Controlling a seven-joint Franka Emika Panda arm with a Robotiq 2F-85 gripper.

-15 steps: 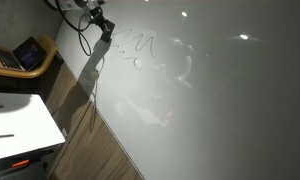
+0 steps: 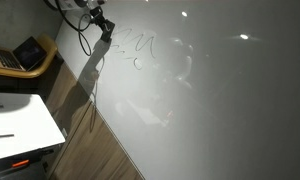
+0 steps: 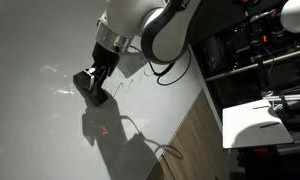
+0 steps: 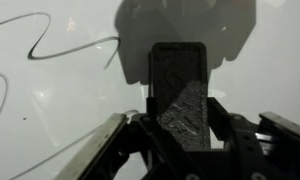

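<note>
A dark, block-shaped eraser (image 4: 180,85) is clamped in my gripper, its long face showing in the wrist view. From the second exterior view, the eraser (image 3: 92,90) is tilted close to the whiteboard (image 3: 35,110); whether it touches the surface I cannot tell. Dark wavy marker lines (image 4: 75,48) run over the board to the left of the eraser in the wrist view. The first exterior view has the gripper (image 2: 105,31) near the board's upper left, with zigzag strokes (image 2: 142,42) just to its right.
Left of the board in the first exterior view are a laptop (image 2: 30,54) on a wooden chair (image 2: 10,70) and a white table (image 2: 20,125). Cables hang loosely by the arm. Much of the board to the right is bare.
</note>
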